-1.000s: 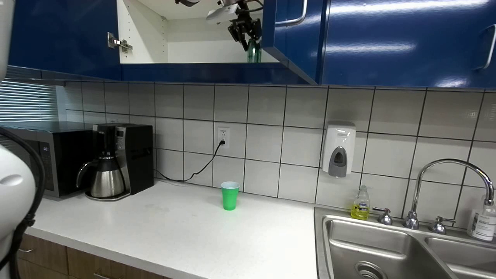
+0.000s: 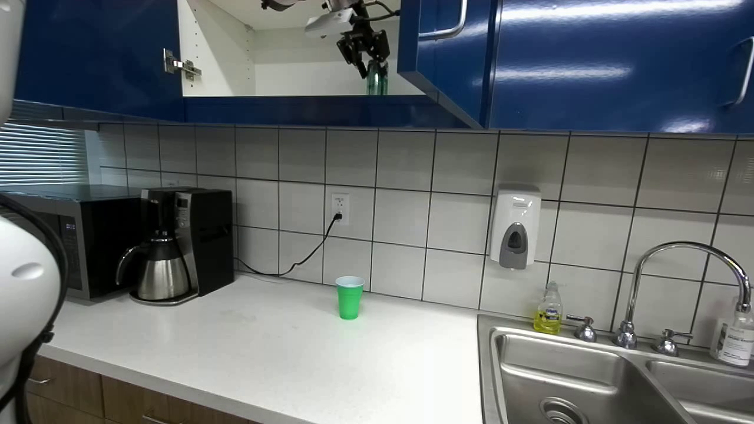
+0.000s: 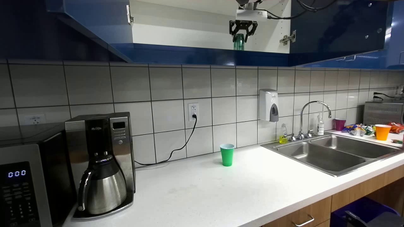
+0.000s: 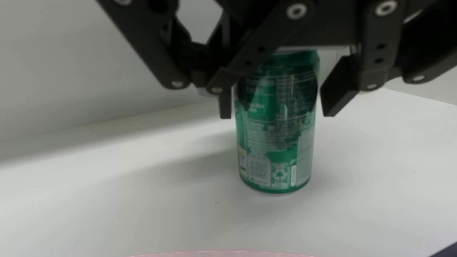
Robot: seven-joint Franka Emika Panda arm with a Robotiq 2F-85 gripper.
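A green can (image 4: 278,141) stands upright on the white cabinet shelf (image 4: 128,205) in the wrist view. My gripper is part open around its upper half, one finger on each side. A narrow gap shows between the can and the left finger, and another beside the right finger (image 4: 338,92). In both exterior views the gripper (image 3: 240,38) reaches down over the can (image 3: 239,42) inside the open blue cabinet; the shelf's front edge hides the can's base there.
Open doors flank the cabinet, the right door (image 2: 452,63) being close to the gripper in exterior view 1. Below, a green cup (image 2: 349,300) stands on the counter (image 2: 268,353), between the coffee maker (image 2: 205,240) and the sink (image 2: 565,367). Shelf space to the can's left looks clear.
In exterior view 1, the gripper and the can have both shifted a little to the left, away from the right-hand door. The green cup and counter items have not moved.
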